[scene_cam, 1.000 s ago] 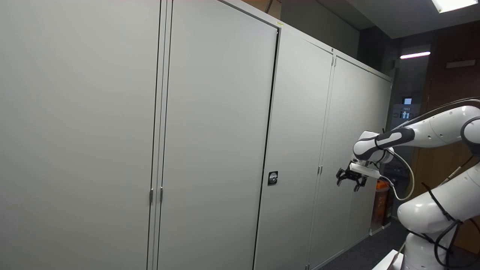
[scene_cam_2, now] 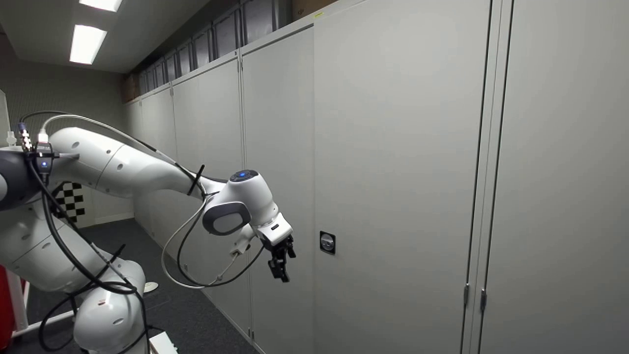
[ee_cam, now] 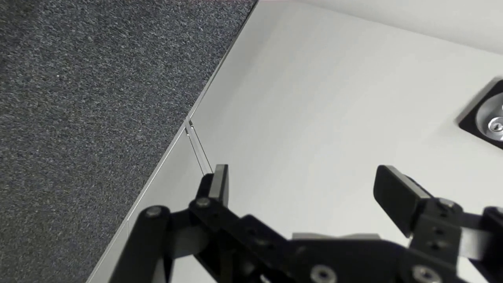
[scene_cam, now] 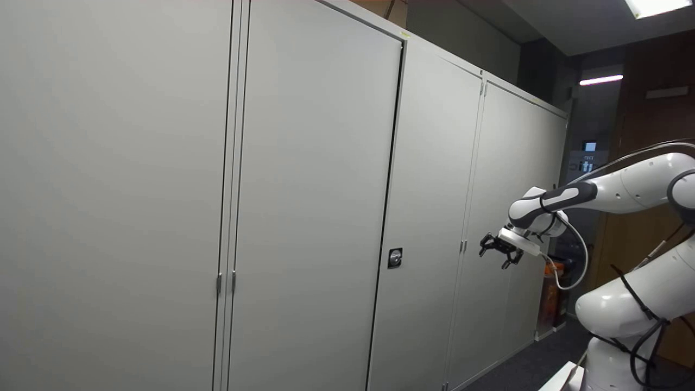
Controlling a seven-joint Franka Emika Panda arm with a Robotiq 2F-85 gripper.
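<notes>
My gripper is open, its two fingertips wide apart with nothing between them. In the wrist view it faces a plain grey cabinet door. A round metal lock handle (ee_cam: 492,118) on a black square plate shows at the right edge there, off to the right of the fingers. In the first exterior view the gripper (scene_cam: 498,256) hangs in the air to the right of the handle (scene_cam: 395,258), clear of it. The second exterior view has the gripper (scene_cam_2: 284,268) pointing down, left of and a little lower than the handle (scene_cam_2: 328,242).
Tall grey cabinets (scene_cam: 313,195) form a long wall, and their doors look shut. Dark carpet (ee_cam: 94,118) runs along the cabinet base. Loose cables (scene_cam_2: 177,259) loop below the arm. Storage boxes (scene_cam_2: 227,32) stand on top of the cabinets.
My gripper has moved left in the first exterior view, nearer the handle, and its tilt has turned slightly. The cabinet doors look unchanged.
</notes>
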